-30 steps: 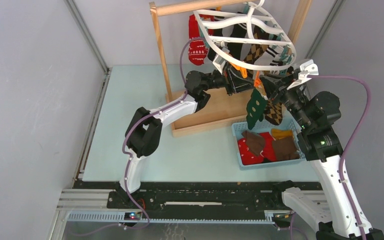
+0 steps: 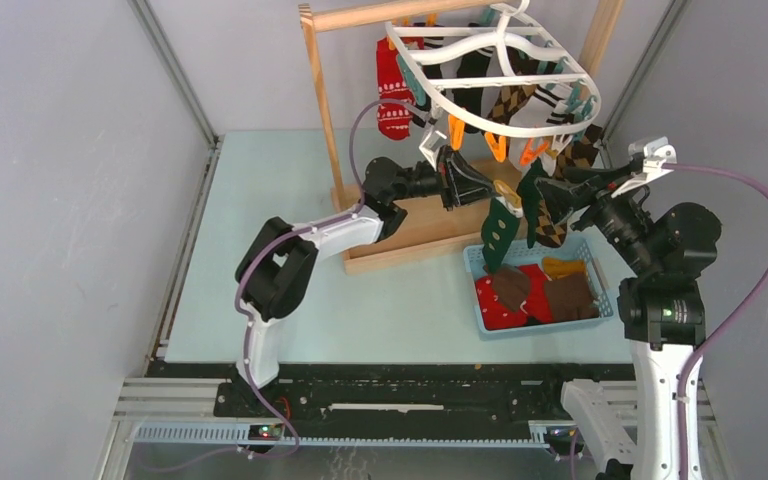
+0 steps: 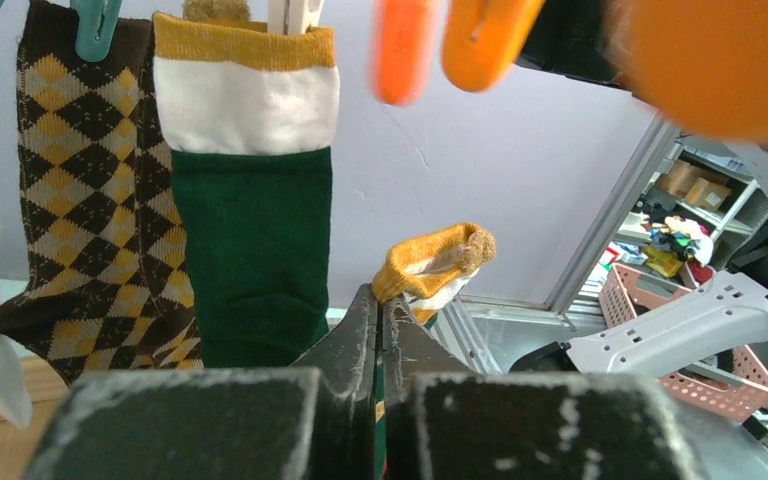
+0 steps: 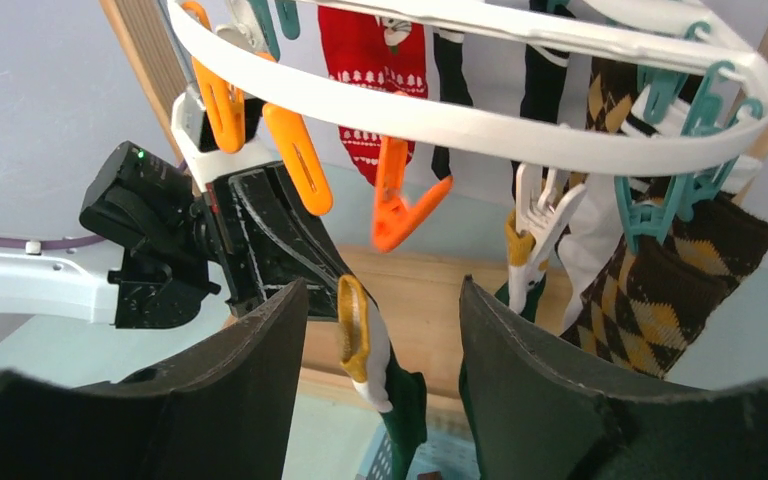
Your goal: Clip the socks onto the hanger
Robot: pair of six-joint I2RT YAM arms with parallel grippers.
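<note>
My left gripper is shut on the yellow-and-white cuff of a green sock, which dangles below its fingertips. In the right wrist view that sock's cuff sits beneath an orange clip of the white hanger, with a gap between them; the clip holds nothing. A second green sock hangs from a white clip. To the right of the held sock, my right gripper stands open; its two fingers are apart, and the cuff appears beyond them, not gripped.
More orange clips line the hanger's front left. Brown argyle socks and a red sock hang from it. Below stands a blue basket with several socks. The left side of the table is clear.
My right gripper has opened and moved right, away from the held sock. The left gripper and its sock were closer to the orange clip a second ago; they now sit lower.
</note>
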